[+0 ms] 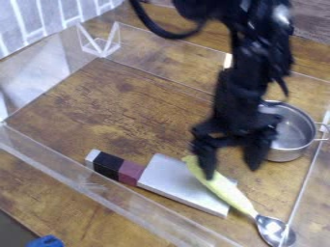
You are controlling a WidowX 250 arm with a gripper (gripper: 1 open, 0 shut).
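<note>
My black gripper (pixel 234 143), motion-blurred, hangs low at centre right, open, just above the upper end of a pale yellow cylindrical object (pixel 222 188). That object lies diagonally across a silver plate-like piece (pixel 175 185) with a black and maroon end (pixel 110 165). A metal spoon-like piece (pixel 273 231) lies at the yellow object's lower end. Behind the gripper, partly hidden, sits a steel pot (pixel 294 130) with side handles.
Clear plastic walls surround the wooden surface (pixel 91 111). A white rack stands at the upper left. A blue object (pixel 44 241) lies outside at the lower left. The left middle is bare.
</note>
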